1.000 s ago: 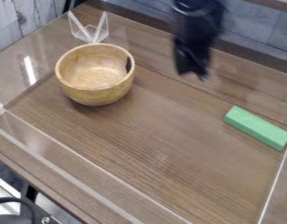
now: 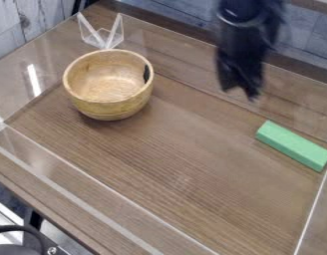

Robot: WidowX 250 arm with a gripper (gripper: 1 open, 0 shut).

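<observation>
The dark, motion-blurred arm and gripper (image 2: 230, 78) hang over the upper right of the wooden table (image 2: 153, 179); whether the fingers are open or shut is too blurred to tell. A wooden bowl (image 2: 108, 103) sits at the left, apart from the gripper. A green block (image 2: 294, 145) lies at the right, below and right of the gripper.
A pale wire-like object (image 2: 103, 30) stands behind the bowl at the back left. A grey wooden wall runs along the back. The middle and front of the table are clear.
The arm moved right and slightly down toward the green block. The bowl and block have not visibly moved.
</observation>
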